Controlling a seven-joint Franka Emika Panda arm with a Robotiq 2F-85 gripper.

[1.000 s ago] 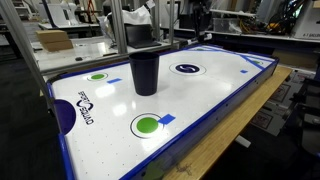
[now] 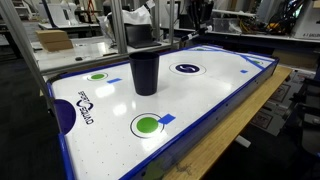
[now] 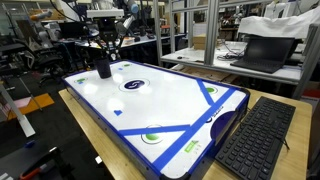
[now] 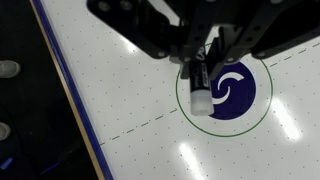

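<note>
In the wrist view my gripper is shut on a marker-like cylinder (image 4: 201, 90), dark along its body with a pale end pointing away from the fingers. Below it lies the white table surface with a dark blue round logo inside a green ring (image 4: 233, 93). A tall black bin (image 2: 145, 73) stands upright on the table (image 2: 205, 95), well apart from the gripper. From the other side the same bin (image 3: 103, 68) is at the table's far end. The arm is small and dark near the top of both exterior views.
Blue tape strips and green dots mark the tabletop, which is otherwise clear. Beside it lie a black keyboard (image 3: 257, 138) and a laptop (image 3: 266, 52). Metal frame posts rise along the table's side.
The bin and table stand as before. At the top edge of the exterior view the gripper seems to have shifted slightly; its direction is hard to tell.
</note>
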